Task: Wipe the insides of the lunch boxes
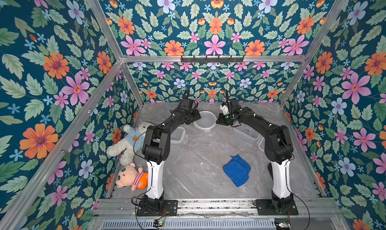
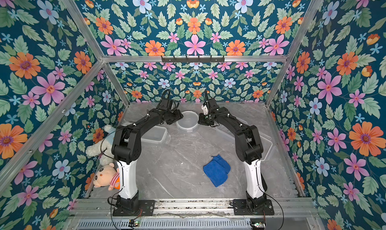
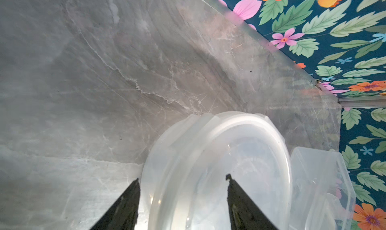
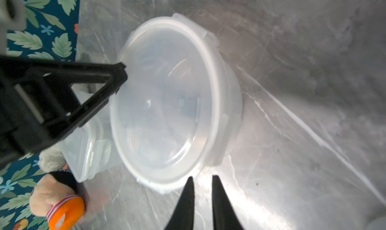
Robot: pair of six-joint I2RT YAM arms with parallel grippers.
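Observation:
A round translucent lunch box (image 1: 205,121) stands at the back middle between my two grippers. My left gripper is open at its left side; in the left wrist view the near rim lies between the fingers, though contact cannot be judged. On the right side, my right gripper is shut, with nothing showing between its fingertips, close to the box's edge. Whether a lid covers the round box is unclear. A rectangular lunch box (image 2: 156,134) sits to the left, partly behind the left arm. Nearer the front lies a folded blue cloth (image 1: 237,170).
Clear plastic pieces, one of them a tray-like shape (image 2: 267,144), lie partly hidden under the right arm. A white plush bear (image 1: 134,139) and a doll (image 1: 131,177) rest along the left edge. The front middle of the table is bare except for the blue cloth.

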